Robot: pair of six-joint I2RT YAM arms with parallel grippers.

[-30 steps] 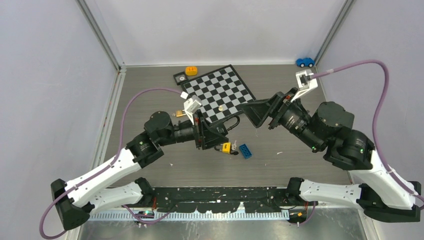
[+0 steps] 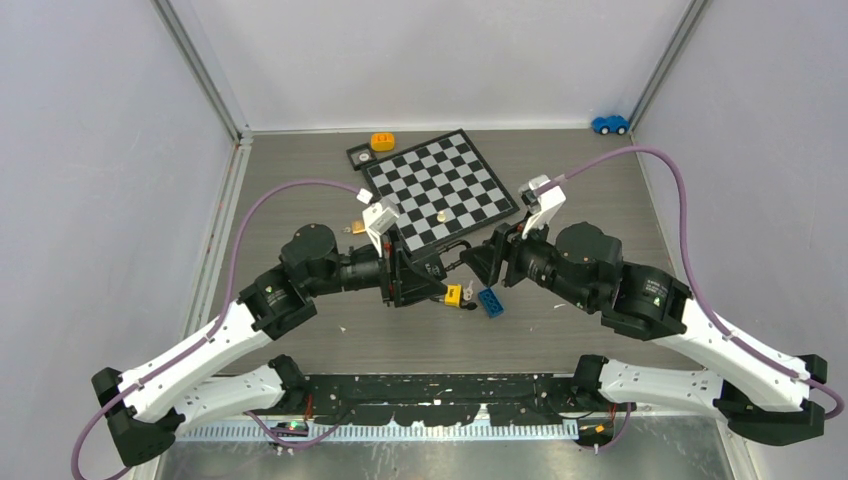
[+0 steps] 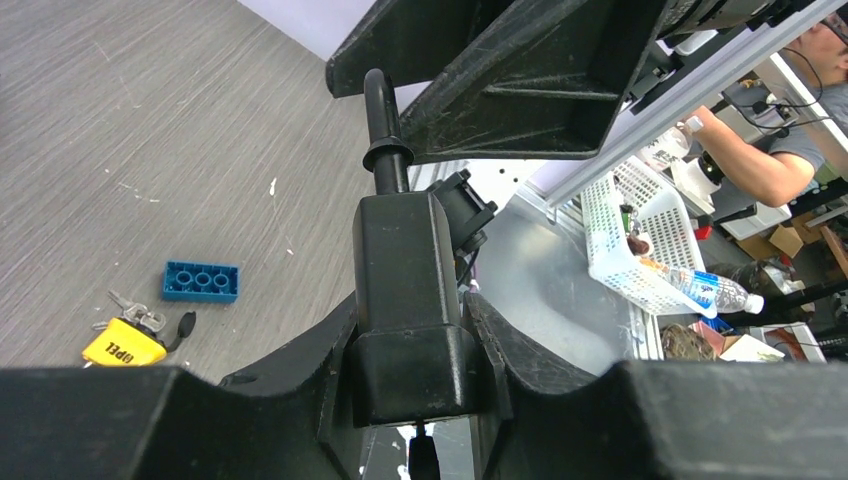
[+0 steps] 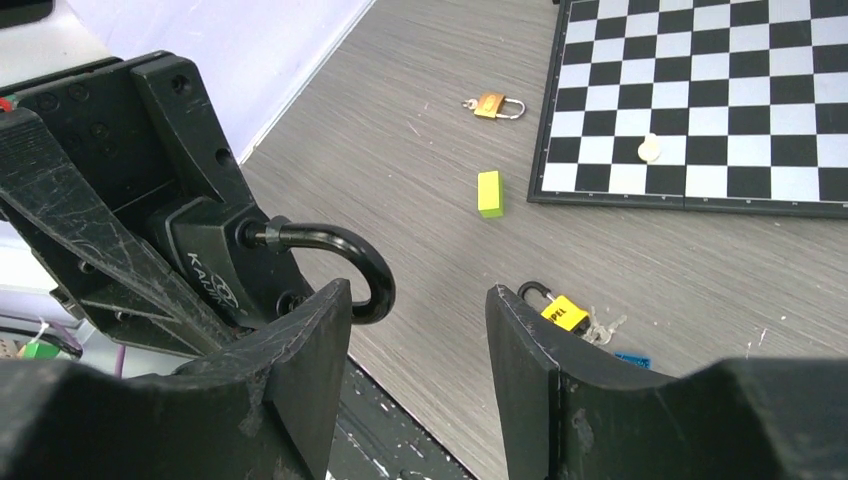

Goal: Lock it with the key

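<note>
A large black padlock [image 3: 405, 262] with a U shackle [image 4: 340, 242] is held in my left gripper [image 2: 426, 275], its fingers shut on the body. My right gripper is part open beside it, the shackle's bend just above and behind its left finger. Below on the floor lie a yellow-banded padlock [image 4: 562, 312] and a small bunch of keys [image 3: 138, 312]. A brass padlock [image 4: 488, 105] with a key in it lies near the chessboard.
The chessboard [image 2: 440, 180] fills the back middle. A blue brick [image 2: 490, 303] and a green block [image 4: 490, 194] lie on the floor; a blue toy car [image 2: 610, 125] stands back right. The front floor is mostly clear.
My right gripper has swung left and down from the back right up to the held padlock. The left arm has shifted slightly left with the padlock.
</note>
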